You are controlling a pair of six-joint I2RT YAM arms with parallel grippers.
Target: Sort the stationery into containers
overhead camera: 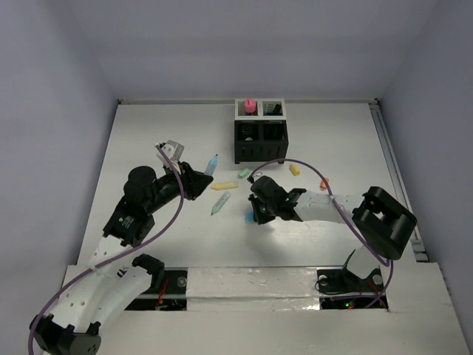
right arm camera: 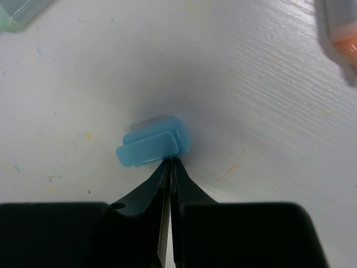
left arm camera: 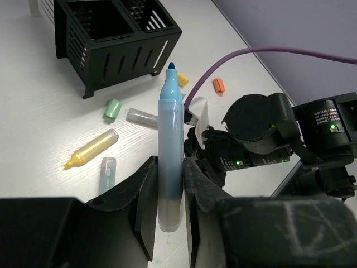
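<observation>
My left gripper is shut on an uncapped light-blue marker [left arm camera: 170, 134], raised above the table with its tip up. In the top view that marker [overhead camera: 211, 164] shows left of the centre. My right gripper is shut low over the table, nothing visible between its fingers. Right at its fingertips a blue cap [right arm camera: 150, 146] lies on its side; whether they touch I cannot tell. A yellow marker [overhead camera: 225, 185], a green marker [overhead camera: 220, 203] and a green cap [overhead camera: 244, 173] lie between the arms. The black organizer [overhead camera: 260, 152] stands behind.
A pink item [overhead camera: 250, 106] and a dark item [overhead camera: 277, 109] are in the organizer's back compartments. Right of it lie a yellow cap [overhead camera: 294, 169] and an orange cap [overhead camera: 324, 183]. An orange-ended marker [right arm camera: 340, 22] lies near the right gripper. The table's far left is clear.
</observation>
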